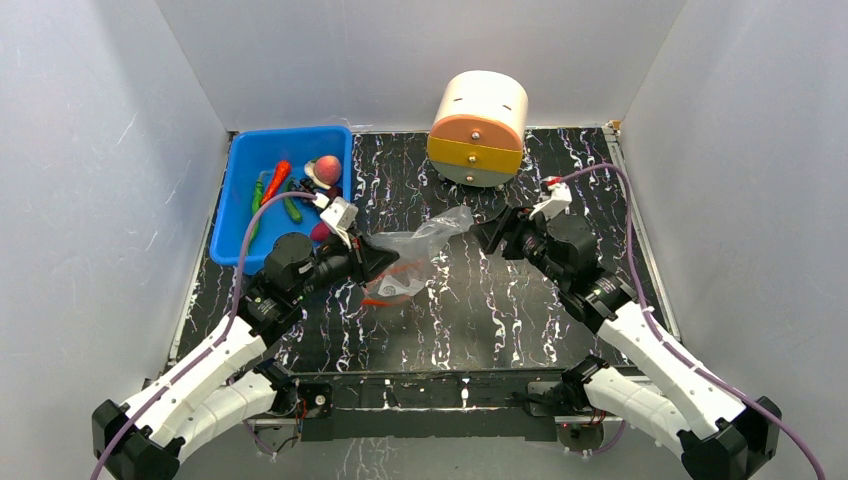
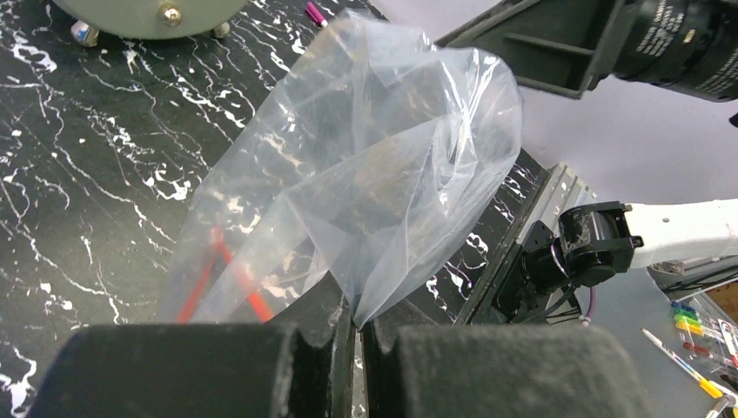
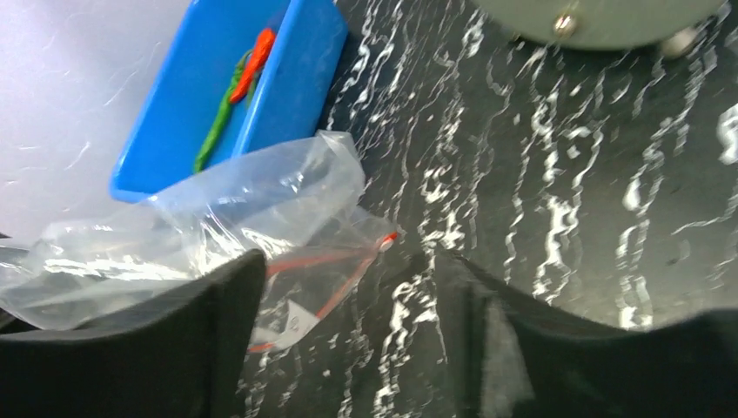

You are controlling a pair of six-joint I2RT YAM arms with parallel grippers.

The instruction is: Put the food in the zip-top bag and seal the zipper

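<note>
A clear bag [image 1: 425, 240] with a red-orange zip line [image 3: 331, 296] hangs over the middle of the table. My left gripper is shut on the bag's edge, with the film bunched at its fingertips. In the top view, my right gripper [image 1: 485, 240] is by the bag's far right end; in the right wrist view its two fingers [image 3: 218, 322] stand apart with dark table between them, and the film passes behind the left one. The food, including a red pepper [image 1: 276, 181], a green pepper [image 1: 257, 206] and a peach [image 1: 327, 169], lies in the blue bin [image 1: 233, 170].
A round-topped box [image 1: 480, 120] with a yellow drawer front stands at the back. Bare marbled tabletop [image 1: 520, 320] lies in front of the right gripper. Pens [image 2: 683, 366] show at the lower right of the left wrist view.
</note>
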